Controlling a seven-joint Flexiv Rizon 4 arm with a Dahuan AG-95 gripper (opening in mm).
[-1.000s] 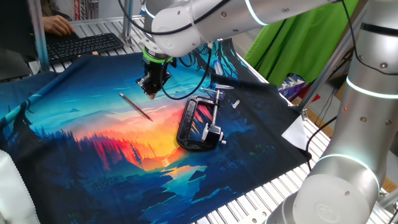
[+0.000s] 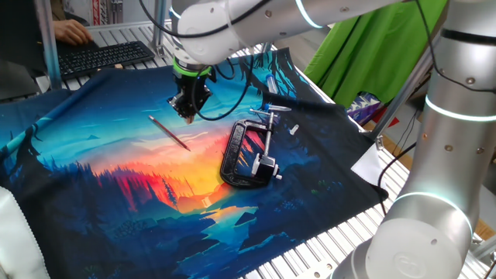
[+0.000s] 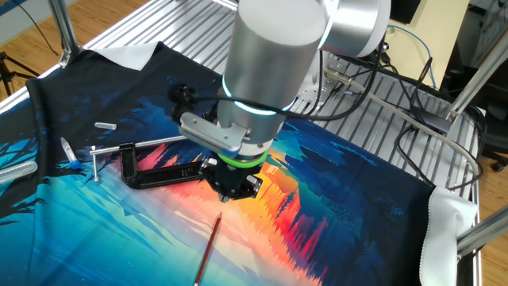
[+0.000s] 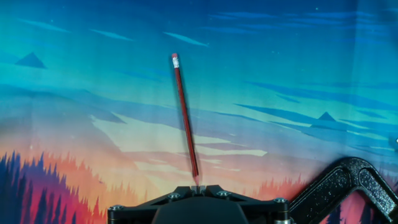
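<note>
A dark red pencil (image 2: 169, 133) lies on the printed cloth (image 2: 116, 225). In the wrist view the pencil (image 4: 185, 124) runs nearly upright, its pink eraser at the far end and its sharpened point close to my fingertips. My gripper appears shut, its fingertips together and nothing showing between them. From the second exterior side, the gripper (image 3: 225, 196) hangs above the cloth beyond one end of the pencil (image 3: 209, 248), apparently clear of it. The gripper (image 2: 188, 119) is to the right of the pencil in exterior view 1.
A black clamp (image 2: 236, 155) lies right of the pencil, and its frame (image 4: 348, 180) enters the wrist view at lower right. Near it are a blue-tipped tube (image 3: 70, 153) and a small clear vial (image 3: 105, 125). A hand (image 2: 70, 31) rests by a keyboard (image 2: 105, 56). The cloth's front is clear.
The arm and wrist have shifted slightly to the left in exterior view 1, while the fingertips stay almost in place. The pencil and clamp have not moved.
</note>
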